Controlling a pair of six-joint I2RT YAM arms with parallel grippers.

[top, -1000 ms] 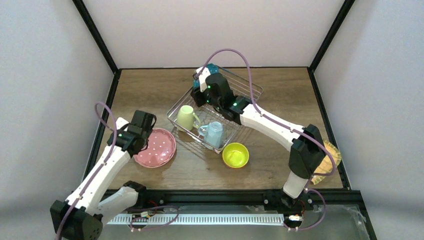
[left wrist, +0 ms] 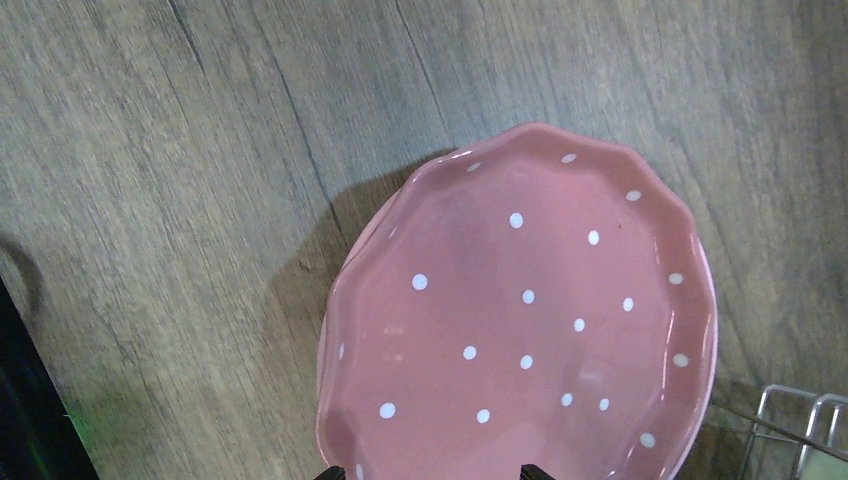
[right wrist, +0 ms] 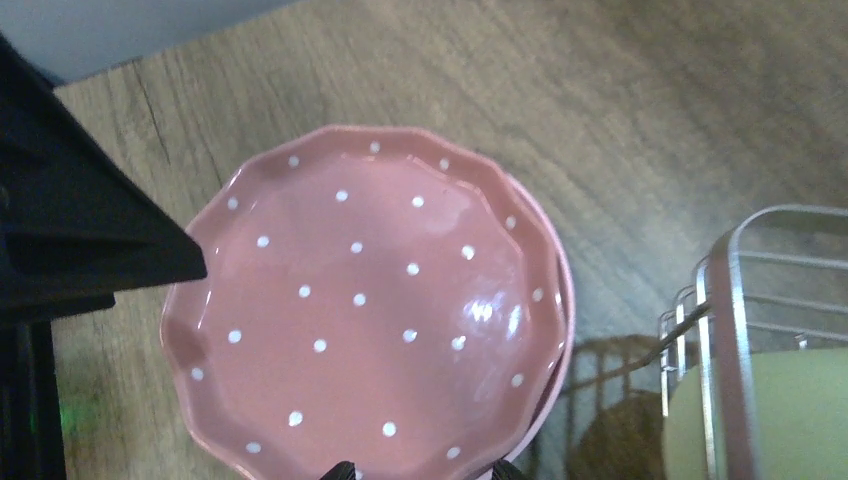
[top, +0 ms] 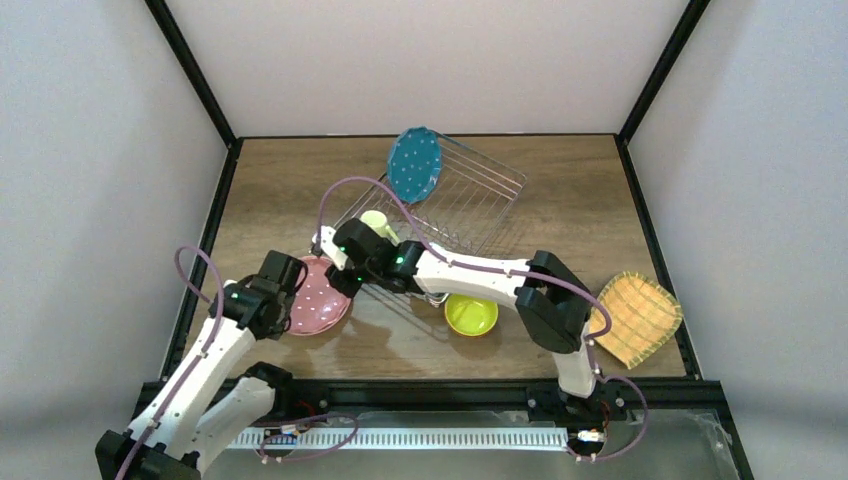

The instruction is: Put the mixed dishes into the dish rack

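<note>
Stacked pink dotted plates [top: 318, 300] lie on the table at the left; a second rim peeps out under the top one in both wrist views. Over their left side my left gripper is open, only its fingertips showing at the frame's bottom. My right gripper, also open, hangs above the plates from the right, with nothing between its fingers. In the wire dish rack [top: 503, 190] a blue dotted plate [top: 414, 165] stands upright at the back. A green mug [top: 374, 221] sits in the rack, partly hidden by the right arm, which mostly covers the blue mug.
A lime-green bowl [top: 471, 315] stands on the table in front of the rack. The yellow checked cloth [top: 637, 318] lies at the right. Both arms converge over the plates, close to each other. Bare table shows at the back right.
From the blue plate at the rack's back, my right gripper has swung left and forward to the pink plates. The left gripper has shifted slightly forward. The blue plate stays in the rack.
</note>
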